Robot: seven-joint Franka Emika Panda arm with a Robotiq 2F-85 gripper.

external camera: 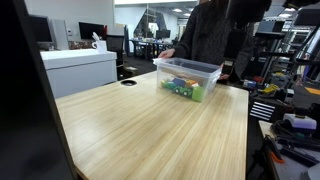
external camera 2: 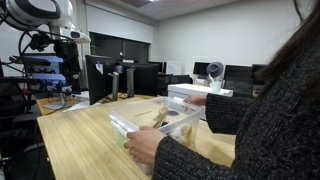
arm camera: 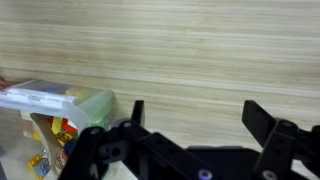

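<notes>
A clear plastic box (external camera: pixel 187 77) with colourful items (external camera: pixel 184 87) inside stands on the wooden table toward its far right part. In exterior view 2, a person's hand (external camera 2: pixel 145 142) is on its near side and another hand (external camera 2: pixel 195 99) is at its far side. The wrist view catches the box's rounded corner (arm camera: pixel 92 107) at lower left, beside my gripper. My fingers stand wide apart over bare wood, nothing between them. The arm (external camera 2: pixel 55 38) is raised at the left in exterior view 2.
The wooden tabletop (external camera: pixel 130 125) is mostly bare, with a dark round grommet (external camera: pixel 129 83) at its far edge. A person in dark clothing (external camera: pixel 212 38) stands right at the box. Monitors (external camera 2: pixel 100 78) are behind the table.
</notes>
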